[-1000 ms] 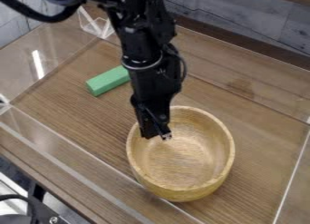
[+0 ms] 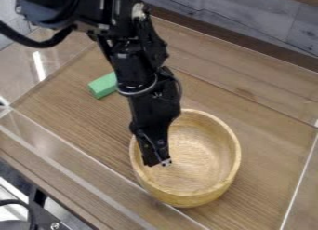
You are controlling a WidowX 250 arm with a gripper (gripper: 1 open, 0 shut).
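My gripper (image 2: pixel 156 152) hangs over the left part of a pale yellow oval bowl (image 2: pixel 209 185) on the wooden table, its tips low within the rim. It looks shut, and I see nothing held in it, though the dark fingertips are hard to make out. A green block (image 2: pixel 103 85) lies behind my arm on the left, partly hidden by it.
The wooden table (image 2: pixel 248 94) is clear to the right and behind the bowl. A grey wall (image 2: pixel 248 24) runs along the back. Black cables lie at the lower left corner.
My gripper has moved a little lower into the left part of the bowl. The bowl and green block look unmoved.
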